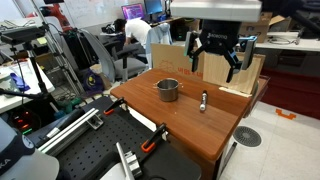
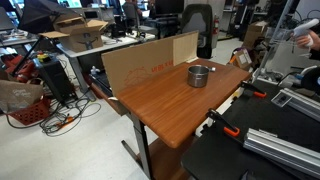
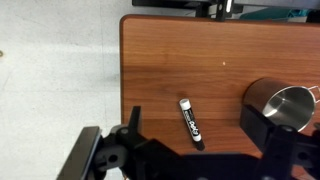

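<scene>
A silver metal pot (image 1: 168, 90) with side handles stands upright on the brown wooden table (image 1: 185, 118). Right of it, a small marker-like stick (image 1: 203, 101), dark with a pale section, rests on the tabletop. High above the table hangs my gripper (image 1: 212, 57), open, its two dark fingers wide apart. Looking down in the wrist view, the stick (image 3: 190, 122) lies below and between the spread fingers, touched by neither. The pot (image 3: 282, 103) is at the right there, partly behind one finger. Exterior view 2 shows the pot (image 2: 198, 75) but not the gripper.
Cardboard panels (image 2: 147, 70) line the table's far side. A dark bench (image 1: 85, 150) with rails and orange-handled clamps (image 1: 155, 138) adjoins the near side. Much of the tabletop around the stick is bare.
</scene>
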